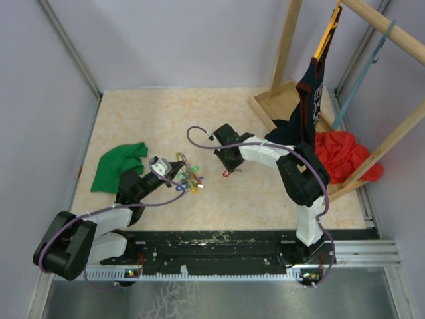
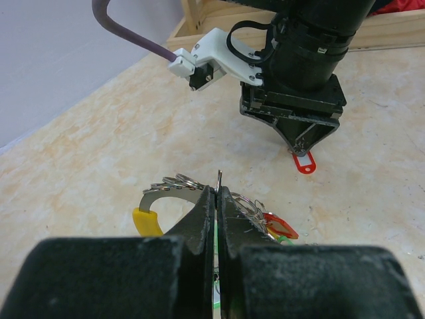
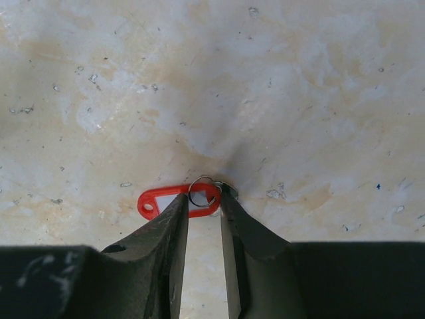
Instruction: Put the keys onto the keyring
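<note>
A red key tag [image 3: 157, 207] with a small ring lies flat at the table's centre, my right gripper right over it, fingertips at the ring end, fingers part open; whether they grip it is unclear. In the left wrist view my left gripper is shut, a thin silver piece rising from its tips, above a cluster of keys and rings [image 1: 189, 178] with yellow, red, green and blue tags. The same red tag [image 2: 305, 165] shows under the right arm.
A green cloth [image 1: 113, 166] lies at the left. A wooden frame with a dark hanging bag [image 1: 309, 106] and red fabric [image 1: 342, 156] fills the right side. The back middle of the table is clear.
</note>
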